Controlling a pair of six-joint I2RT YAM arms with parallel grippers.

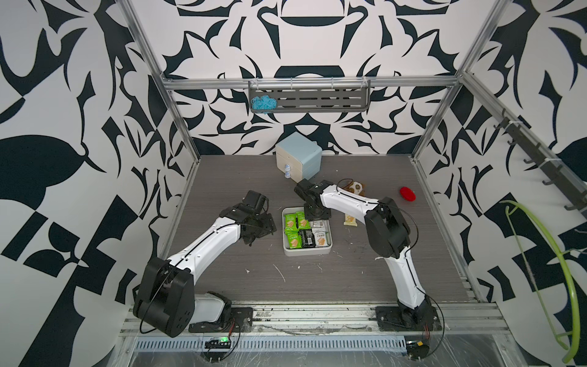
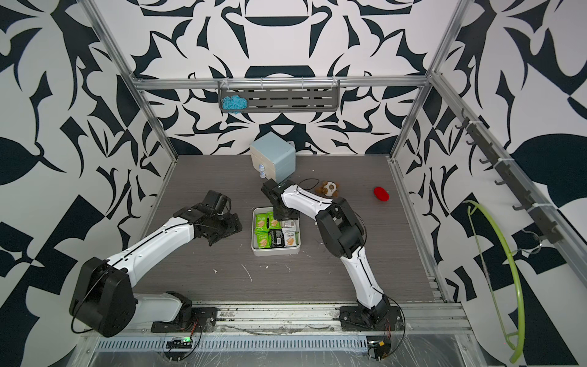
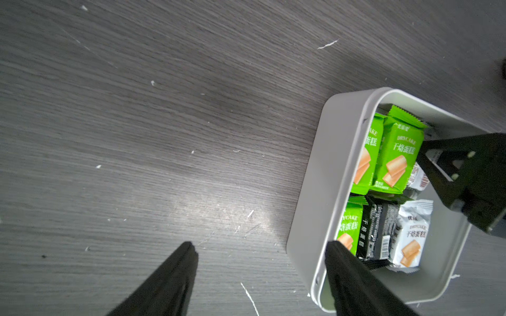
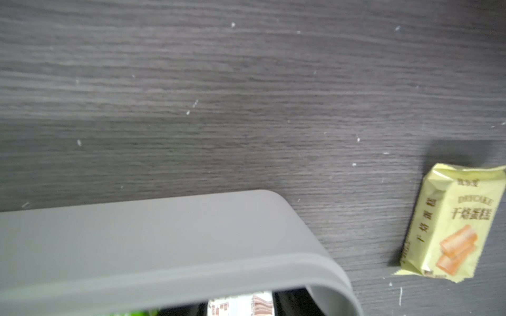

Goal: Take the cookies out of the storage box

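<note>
The pale grey storage box (image 3: 342, 173) holds green cookie packets (image 3: 396, 152), a black packet (image 3: 373, 226) and white packets (image 3: 413, 234). My right gripper is down inside the box's far right part, shut on a white cookie packet (image 4: 239, 306); only a strip of that packet shows between the two dark fingers. A yellow cookie packet (image 4: 457, 221) lies on the table outside the box, to its right. My left gripper hangs open left of the box, empty, one fingertip overlapping the box's near left rim in its wrist view.
Behind the box stands a light blue cabinet (image 1: 299, 157). A small brown-and-white toy (image 2: 330, 189) and a red object (image 2: 381, 194) sit at the back right. Bare table (image 1: 214, 189) stretches out on the left and in front of the box.
</note>
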